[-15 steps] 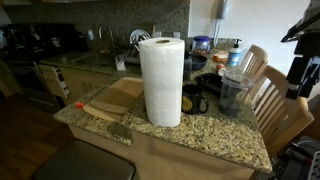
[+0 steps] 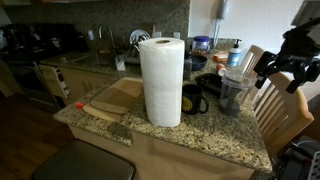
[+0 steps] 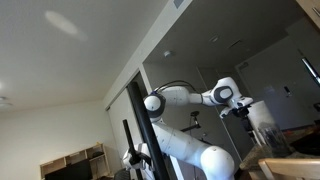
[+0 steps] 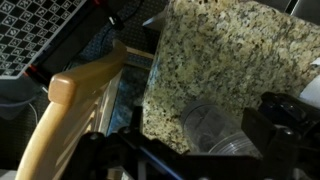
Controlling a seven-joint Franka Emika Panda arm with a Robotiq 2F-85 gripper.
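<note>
My gripper (image 2: 277, 84) stands open in the air at the right of exterior view 1, above and right of the clear container, apart from it. The clear container (image 2: 235, 93) rests upright near the counter's right end. In the wrist view this container (image 4: 208, 124) lies below my gripper, partly hidden at the bottom by the gripper body. Nothing shows held between the fingers. A black mug (image 2: 191, 99) with a yellow mark sits left of the container, beside the tall white paper towel roll (image 2: 162, 84).
Wooden chairs (image 2: 282, 112) stand close along the counter's right side, under the arm. Cutting boards (image 2: 118, 94) lie left of the roll. A soap bottle (image 2: 234, 54) and jars are at the back. The granite counter (image 2: 225, 137) is bare in front of the container.
My gripper has moved left in exterior view 1, closer to the clear container. The container, mug and paper towel roll have stayed in place.
</note>
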